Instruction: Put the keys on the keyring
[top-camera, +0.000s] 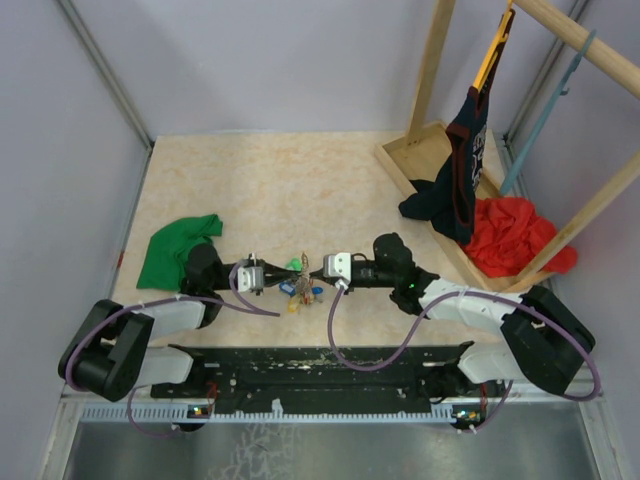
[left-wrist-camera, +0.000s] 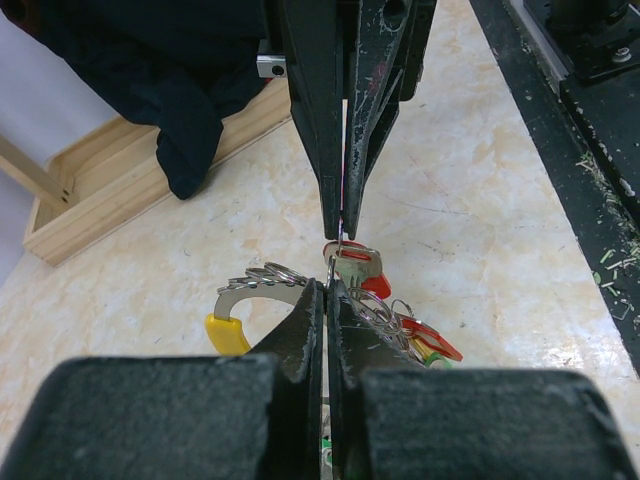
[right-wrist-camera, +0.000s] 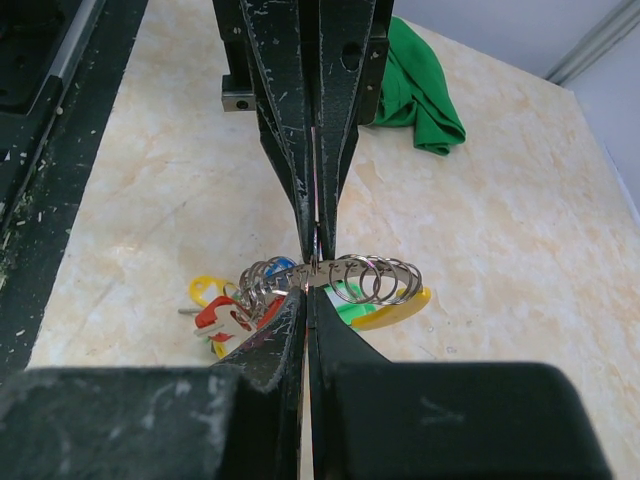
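Note:
My left gripper (top-camera: 293, 271) and right gripper (top-camera: 318, 274) face each other tip to tip over the middle of the table, both shut. A cluster of metal rings and keys (right-wrist-camera: 369, 281) is between them. In the left wrist view my left fingertips meet at a thin upright metal piece, with a yellow key (left-wrist-camera: 228, 334) and red keys (left-wrist-camera: 432, 338) around it. The right wrist view shows red keys (right-wrist-camera: 216, 320) and yellow, green and blue ones. Whether either gripper pinches the thin metal cannot be made out for certain.
A green cloth (top-camera: 166, 255) lies at the left. A wooden rack (top-camera: 410, 160) with a hanging dark garment (top-camera: 460, 170) and a red cloth (top-camera: 515, 235) stands at the right. The back middle of the table is clear.

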